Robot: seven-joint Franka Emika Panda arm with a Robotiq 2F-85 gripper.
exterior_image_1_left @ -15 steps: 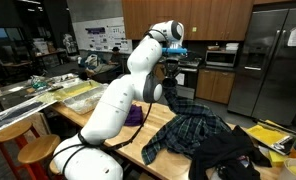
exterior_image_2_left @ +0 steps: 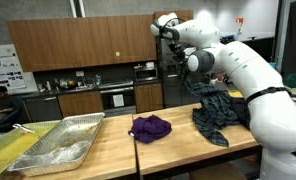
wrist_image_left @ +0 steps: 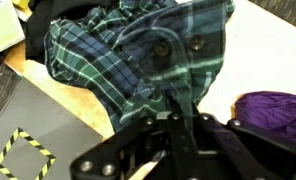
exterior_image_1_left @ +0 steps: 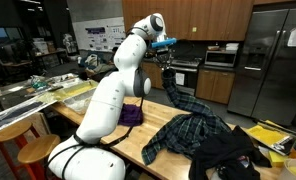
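A dark green and blue plaid shirt (exterior_image_1_left: pixel 183 122) hangs from my raised gripper (exterior_image_1_left: pixel 167 67). Its lower part spreads over the wooden table, beside a black cloth (exterior_image_1_left: pixel 226 153). From above, in the wrist view, the plaid cloth (wrist_image_left: pixel 138 60) rises to the gripper, which is shut on it; two round buttons show on the cloth. In exterior view 2 the lower part of the plaid shirt (exterior_image_2_left: pixel 216 112) lies on the table's right side, and the arm partly covers the rest.
A crumpled purple cloth (exterior_image_2_left: pixel 151 128) lies near the table's middle. Foil trays (exterior_image_2_left: pixel 63 138) stand at the left. Yellow items (exterior_image_1_left: pixel 268 134) lie past the black cloth. Bare table shows between the purple and plaid cloths.
The gripper has risen a little over the last second, drawing the held plaid cloth up with it. The spread part on the table looks nearly the same.
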